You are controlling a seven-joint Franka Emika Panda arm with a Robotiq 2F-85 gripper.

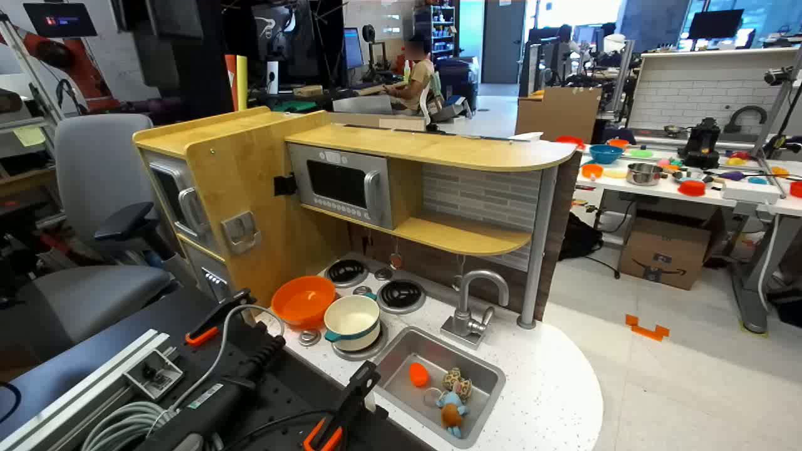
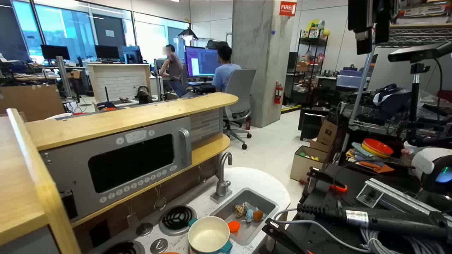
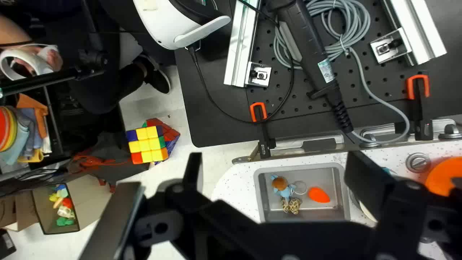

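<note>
Viewed from the wrist, my gripper is open, its black fingers far apart and nothing held between them. Below it, well out of contact, is the grey sink. A blue and brown plush toy, a leopard-spotted toy and an orange oval piece lie in the basin. On a stove burner stands a cream pot with teal handles, looking empty. Touching or nearly touching it is an orange bowl. Exterior view 2 shows the gripper.
The curved faucet rises behind the sink. Over the counter hangs a wooden shelf with a toy microwave. Clamps, cables and a black tool occupy the dark table. The rounded counter end is clear.
</note>
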